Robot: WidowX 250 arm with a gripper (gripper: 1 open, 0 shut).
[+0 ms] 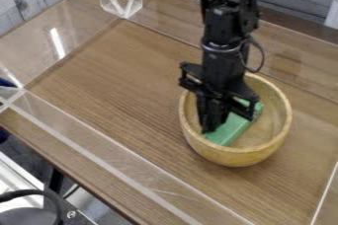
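A round tan bowl point(242, 152) sits on the wooden table at the right, holding a green object point(234, 132). The black robot arm comes down from the top, and its gripper point(211, 120) is low inside the bowl, at the left part of the green object, partly covering it. The fingertips are dark and overlap; whether they hold the green object cannot be told.
A small clear plastic V-shaped piece point(121, 0) stands at the back left. The wooden tabletop point(93, 91) is largely clear at the left. Dark equipment point(27, 209) is at the bottom left corner.
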